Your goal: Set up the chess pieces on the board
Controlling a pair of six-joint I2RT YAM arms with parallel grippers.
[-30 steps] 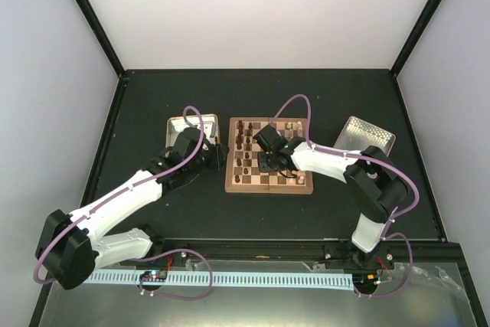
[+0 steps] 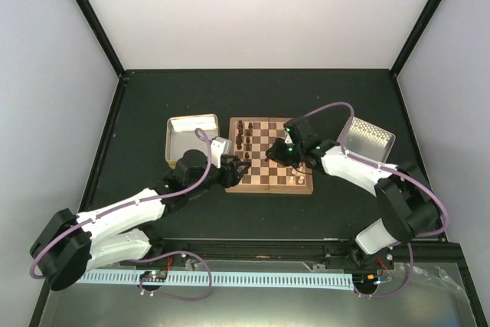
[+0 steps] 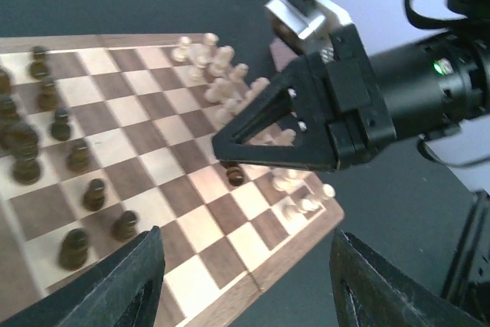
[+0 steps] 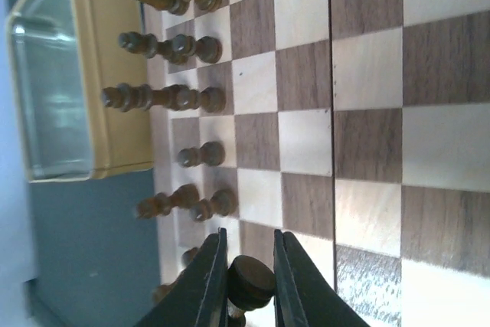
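Note:
The chessboard (image 2: 260,178) carries dark pieces along its left side (image 3: 94,194) and white pieces on the right (image 3: 220,60). My right gripper is shut on a dark pawn (image 4: 251,279) over the board, right of the dark rows. My left gripper (image 2: 237,166) stands open over the board's left edge; in the left wrist view its fingers (image 3: 122,289) frame the board from below, with no piece visibly held.
An open beige box (image 2: 174,143) lies left of the board, a perforated metal tray (image 2: 367,139) to its right. Dark table (image 2: 253,220) is clear in front of the board.
My left gripper has moved right from the beige box to the board's left edge. My right arm has shifted up and to the right over the board.

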